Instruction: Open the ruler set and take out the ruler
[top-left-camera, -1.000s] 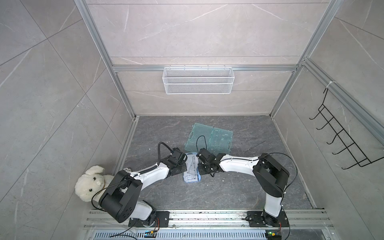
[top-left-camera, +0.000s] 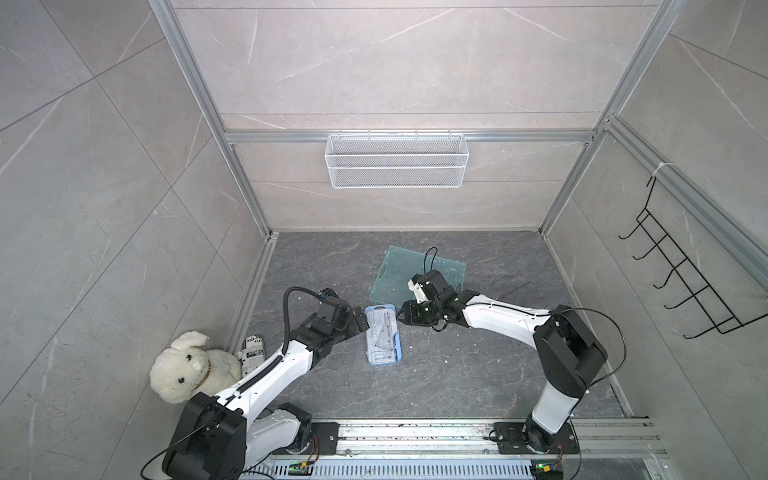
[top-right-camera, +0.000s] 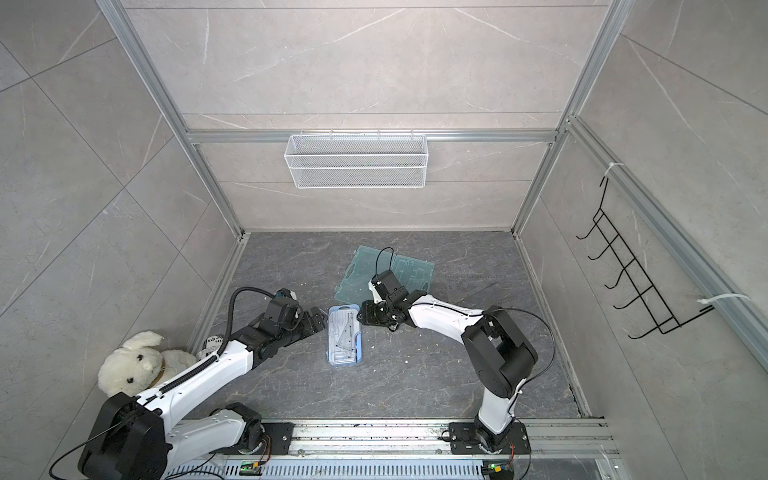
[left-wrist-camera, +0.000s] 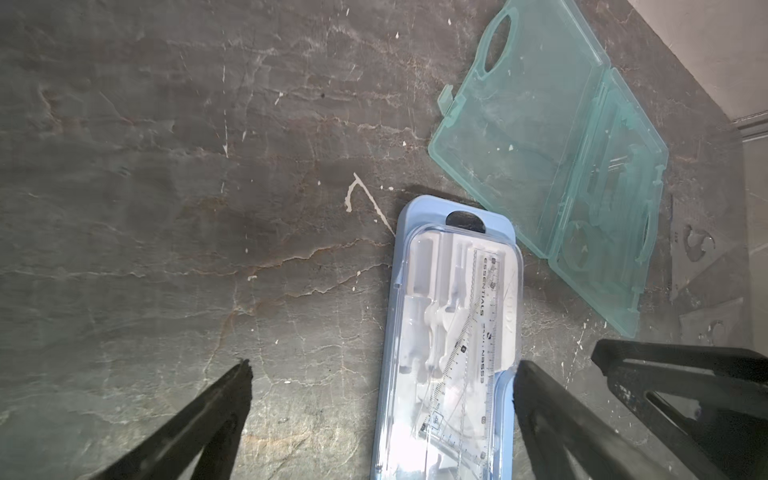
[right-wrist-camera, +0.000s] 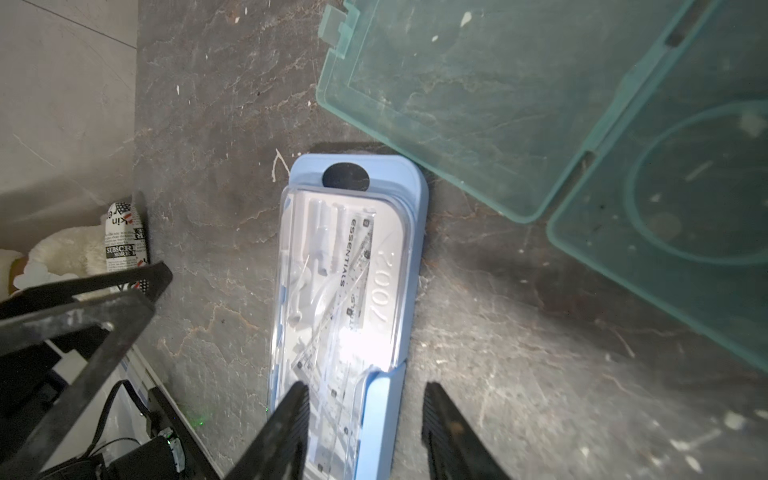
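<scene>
A pale blue ruler set case (top-left-camera: 383, 336) with a clear lid lies flat on the dark floor between my two arms, its lid down. Through the lid in the left wrist view a clear ruler (left-wrist-camera: 489, 336) shows, with other clear drawing tools beside it. My left gripper is open just left of the case, holding nothing. On the case's right side, my right gripper stands part open, its fingers (right-wrist-camera: 292, 424) apart and empty. In the right wrist view the case (right-wrist-camera: 352, 172) runs down below the left finger; its near end is out of frame.
An opened teal plastic case (left-wrist-camera: 532, 120) lies behind the ruler set, close to its far end. A white plush toy (top-left-camera: 192, 368) sits at the far left. Bare floor (top-left-camera: 480, 376) spreads in front and to the right.
Both grippers have drawn away from the ruler case, left arm to the left and right arm to the right and up. The case stays in nearly the same place, more of it uncovered.
</scene>
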